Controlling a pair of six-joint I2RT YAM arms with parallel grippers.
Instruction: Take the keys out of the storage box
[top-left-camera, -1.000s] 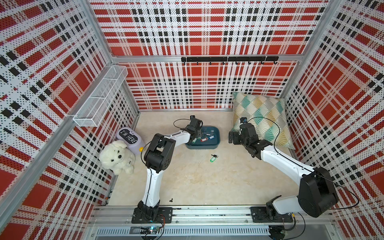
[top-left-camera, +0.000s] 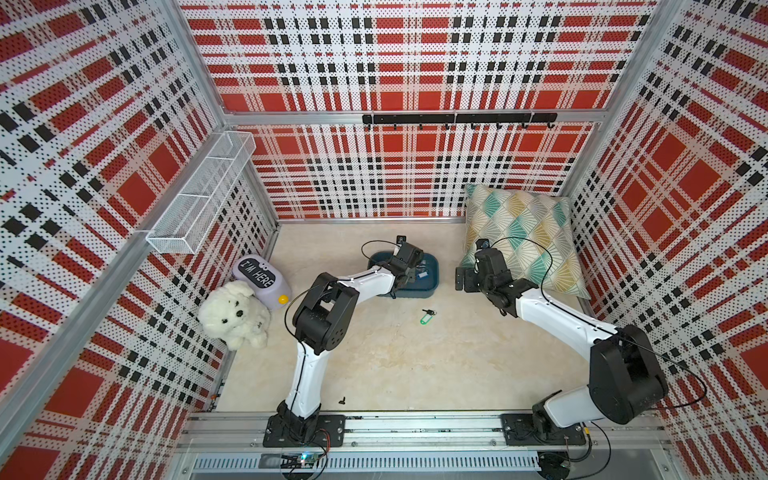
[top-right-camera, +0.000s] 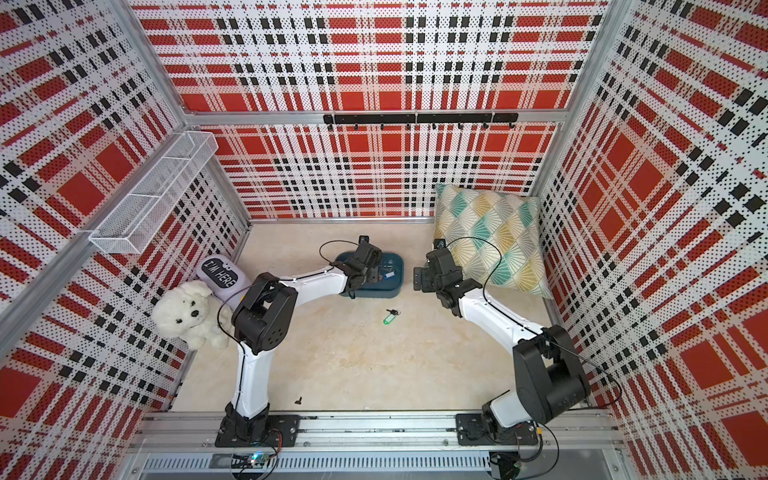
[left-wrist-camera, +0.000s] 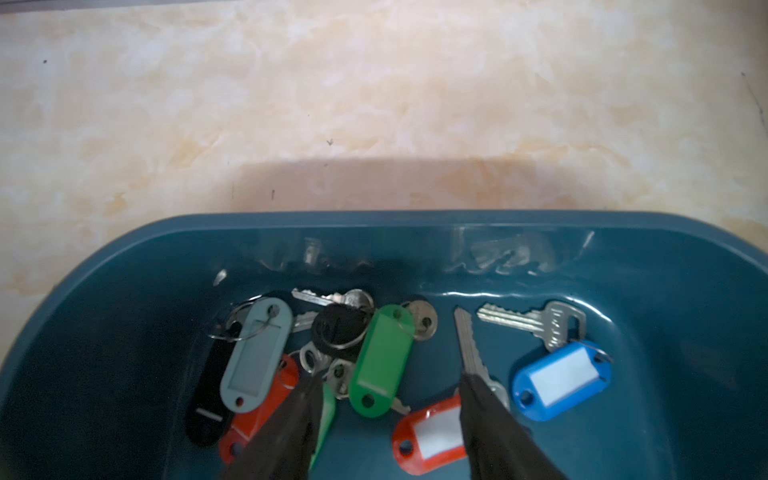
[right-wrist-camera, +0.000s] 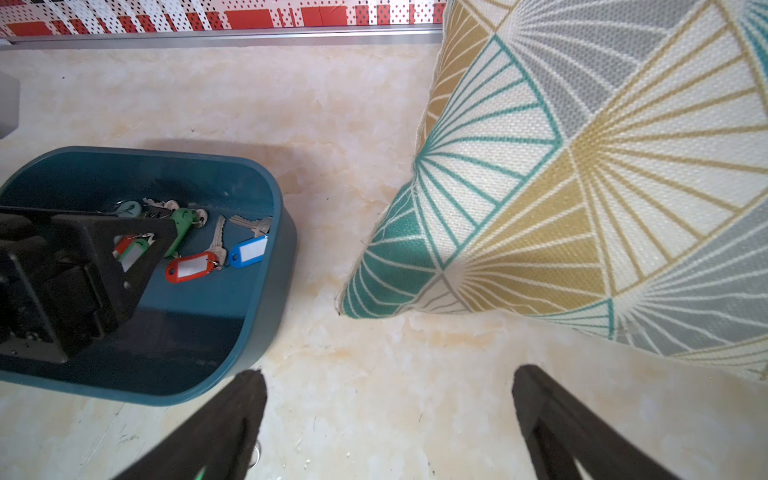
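The dark teal storage box (left-wrist-camera: 448, 220) holds several keys with coloured tags. In the left wrist view a blue tag (left-wrist-camera: 560, 380) and a red tag (left-wrist-camera: 436, 436) lie toward the right, a green tag (left-wrist-camera: 384, 360) lies mid-box, and a pale grey tag (left-wrist-camera: 256, 356) overlaps others at left. My left gripper is over the box, fingers apart; the red tag lies partly behind its right finger (left-wrist-camera: 500, 436). On the table in front of the box is one key with a green tag (top-left-camera: 427, 317). My right gripper stands open and empty, right of the box.
A patterned cushion (top-left-camera: 524, 240) leans at the back right, beyond my right gripper. At the left sit a white plush dog (top-left-camera: 232, 314) and a lilac "I'M HERE" object (top-left-camera: 268, 292). The front middle of the table is mostly clear.
My left gripper has moved rightward over the box, now covering the red tag from above. The right arm has shifted slightly left. The key on the table has stayed put.
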